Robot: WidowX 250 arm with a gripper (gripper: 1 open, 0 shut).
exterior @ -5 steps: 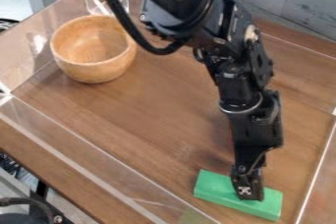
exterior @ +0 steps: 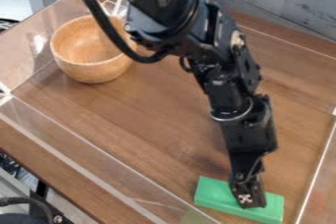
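Observation:
My gripper [exterior: 247, 187] points down at the front right of the table, its tip over a green rectangular block [exterior: 218, 196]. The fingertips hide part of the block's top, and whether they touch it is hard to tell. The fingers read as open, though they are small and dark in this view.
A wooden bowl [exterior: 82, 59] sits at the back left. The middle of the wooden table [exterior: 144, 130] is clear. Clear edging runs along the left and front, and a grey panel [exterior: 269, 17] stands at the back.
The arm has shifted slightly to the left. The green block looks to be in about the same place.

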